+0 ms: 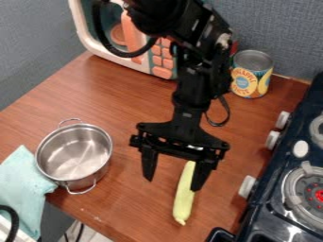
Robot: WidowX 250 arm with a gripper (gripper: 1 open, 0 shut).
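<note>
My black gripper (176, 166) hangs over the wooden table, open, its fingers pointing down on either side of a gap, just above and behind a pale yellow elongated object (183, 199) lying lengthwise on the table. The upper end of that object is partly behind the gripper. A steel pot (75, 154) stands to the left, apart from the gripper.
A black stove (297, 189) with knobs fills the right side. A can (250, 77) stands at the back right, a white-and-orange toy appliance (127, 52) at the back. A light blue cloth (21, 180) lies at the left edge. The table behind the pot is clear.
</note>
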